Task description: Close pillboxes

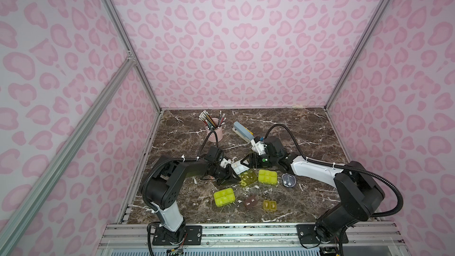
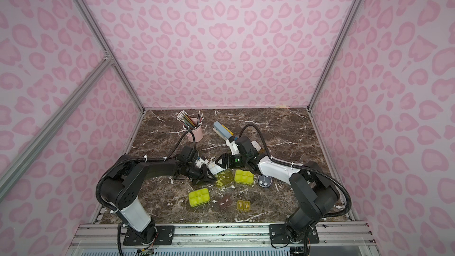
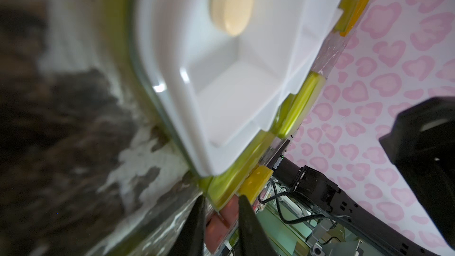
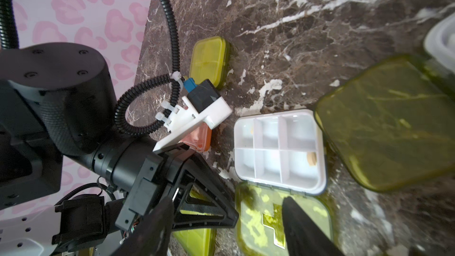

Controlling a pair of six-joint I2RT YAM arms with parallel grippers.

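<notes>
An open pillbox with a white compartment tray (image 4: 279,149) and translucent olive lid (image 4: 284,218) lies centre table; two tablets are in it. My left gripper (image 1: 228,176) is at its near left, low; in the right wrist view it is by the lid, and what is between its fingers is unclear. My right gripper (image 1: 252,161) is open just right of the tray. Closed yellow-green pillboxes (image 1: 224,196) (image 1: 267,176) lie at the front left and right of centre.
A pink pencil cup (image 1: 214,132) and blue stapler (image 1: 241,130) stand behind. Smaller boxes, brown (image 1: 250,201) and yellow (image 1: 269,205), lie in front; a round blue container (image 1: 288,180) is at right.
</notes>
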